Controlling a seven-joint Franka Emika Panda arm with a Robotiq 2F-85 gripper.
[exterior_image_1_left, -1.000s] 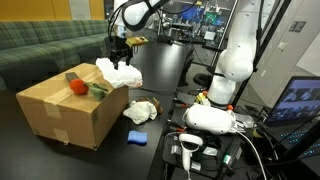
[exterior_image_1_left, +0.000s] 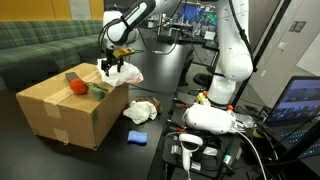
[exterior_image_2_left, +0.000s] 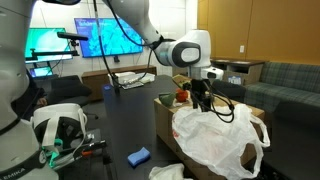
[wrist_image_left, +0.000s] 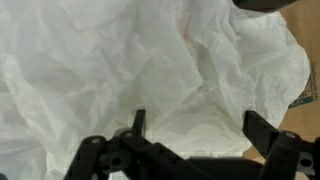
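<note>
A crumpled white sheet (exterior_image_1_left: 122, 73), thin like plastic or paper, drapes over the corner of a cardboard box (exterior_image_1_left: 66, 120). In exterior view 2 the sheet (exterior_image_2_left: 215, 135) hangs down the box's side. My gripper (exterior_image_1_left: 110, 68) is just above the sheet at the box's far end. From the wrist, the gripper is open, its dark fingertips well apart over the white folds, which fill most of that view. Whether the fingertips touch the sheet cannot be told.
A red-orange round thing (exterior_image_1_left: 77, 87), a green item (exterior_image_1_left: 97, 92) and a dark block (exterior_image_1_left: 71, 76) are on the box. A blue sponge (exterior_image_1_left: 137, 137) and white cloth (exterior_image_1_left: 138, 111) lie on the dark surface in front.
The arm's wrist and gripper have shifted left in exterior view 1, closer to the box and over the sheet. The box, its items and the sponge look unmoved.
</note>
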